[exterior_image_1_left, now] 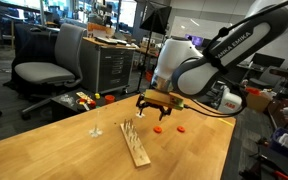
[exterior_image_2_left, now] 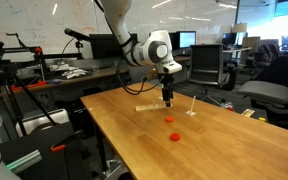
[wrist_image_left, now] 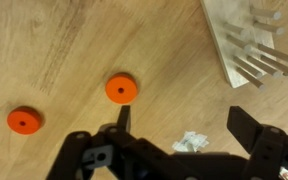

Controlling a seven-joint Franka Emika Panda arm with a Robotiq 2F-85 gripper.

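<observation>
Two orange-red discs with centre holes lie flat on the wooden table: one (wrist_image_left: 121, 88) near the middle of the wrist view, the other (wrist_image_left: 24, 120) at its left. A pale wooden board (exterior_image_1_left: 137, 150) carries a row of upright pegs (exterior_image_1_left: 130, 131) at one end; these pegs (wrist_image_left: 265, 62) also show at upper right in the wrist view. My gripper is open, its fingers wide apart and empty. It hangs above the table, close to the nearer disc (exterior_image_1_left: 158, 129) and the pegboard, touching neither as far as I can see.
A thin upright stick on a white base (exterior_image_1_left: 96, 131) stands on the left part of the table. Another whitish base (wrist_image_left: 192, 142) lies near my fingers. Small coloured items (exterior_image_1_left: 85, 101) sit at the far edge, with office chairs (exterior_image_1_left: 44, 62) beyond. The table's near left is clear.
</observation>
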